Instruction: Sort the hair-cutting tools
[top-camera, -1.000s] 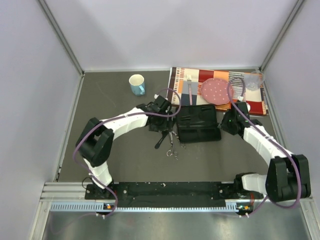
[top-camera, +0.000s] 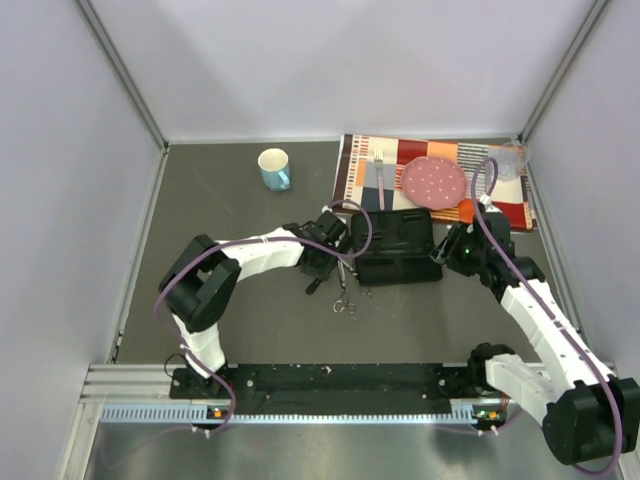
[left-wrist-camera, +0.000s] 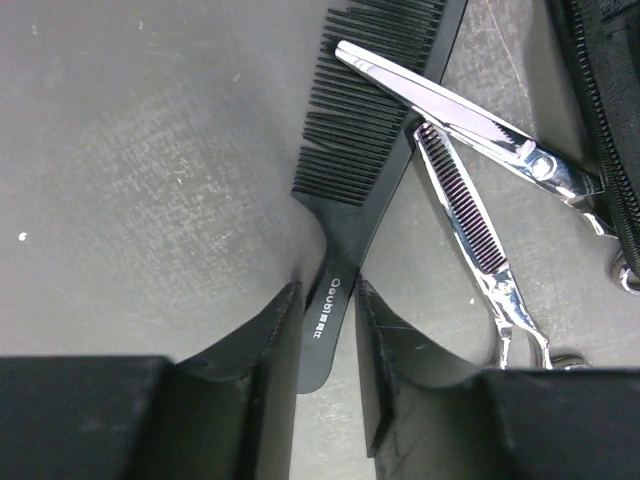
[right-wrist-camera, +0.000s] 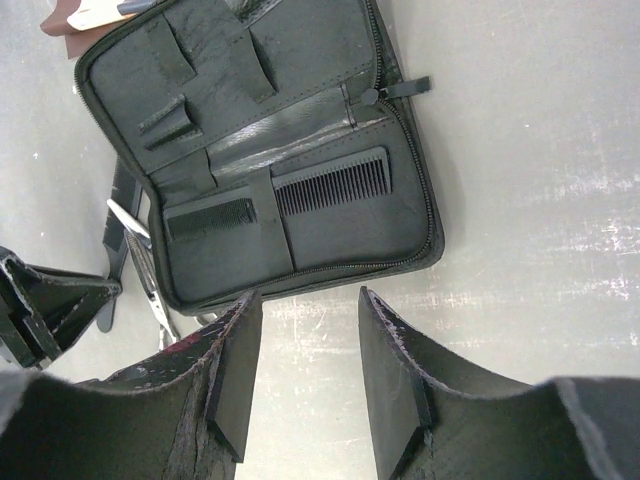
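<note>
A black comb (left-wrist-camera: 350, 190) lies on the table beside the case, its plain handle pointing toward the front. My left gripper is part open, its fingertips on either side of that handle with gaps visible. Silver scissors (left-wrist-camera: 455, 115) rest with their blades over the comb's teeth, and thinning scissors (left-wrist-camera: 465, 210) lie alongside. The black zip case (right-wrist-camera: 350, 262) is spread open, with comb teeth (right-wrist-camera: 335, 187) showing under its strap. My right gripper stands open to the right of the case, with nothing between its fingers.
A blue mug (top-camera: 274, 170) stands at the back left. Behind the case, a patterned mat (top-camera: 352, 178) carries a fork (top-camera: 379, 180), a pink plate (top-camera: 434, 183) with white dots and a clear cup (top-camera: 508, 161). Bare table lies in front of the case and at left.
My left gripper has shifted toward the front, over the comb's handle. The right arm has swung slightly outward to the right, its gripper still beside the case.
</note>
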